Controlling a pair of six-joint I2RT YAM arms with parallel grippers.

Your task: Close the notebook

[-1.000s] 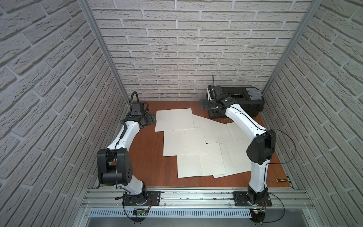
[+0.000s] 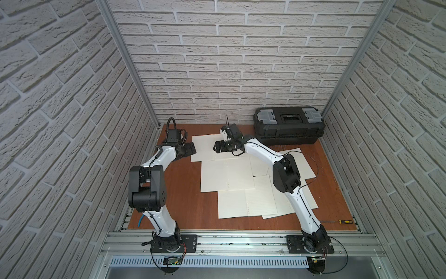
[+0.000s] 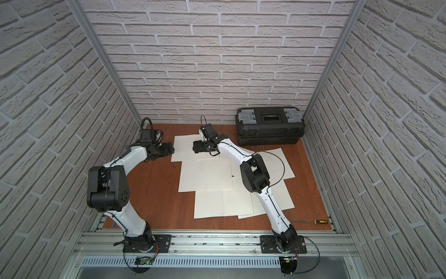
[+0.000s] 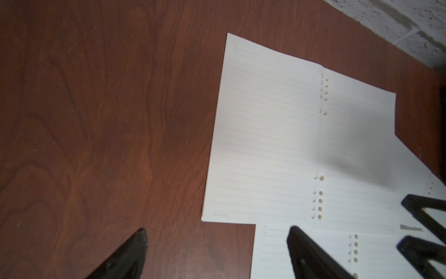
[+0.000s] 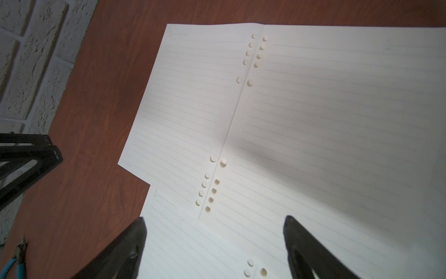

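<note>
Several white lined notebooks lie open and partly overlapping on the brown table. The one at the back left, an open notebook (image 2: 203, 145), shows both its pages; its left page (image 4: 264, 139) and centre fold with punched holes are clear in the left wrist view. Just beyond its left edge is my left gripper, open and empty, above bare wood. My right gripper hangs over the notebooks, its fingers apart and nothing between them. From above, the right arm hides part of that notebook's right page.
A second open notebook (image 2: 226, 174) lies in front, with further ones towards the front and right. A black toolbox (image 2: 289, 125) stands at the back right. A screwdriver (image 2: 345, 221) and blue-handled pliers (image 5: 19, 260) lie on the table. Bare wood is left of the notebooks.
My right gripper has swung left and forward from beside the toolbox to over the back-left notebook. The left gripper has shifted slightly right and down. The notebooks have not moved.
</note>
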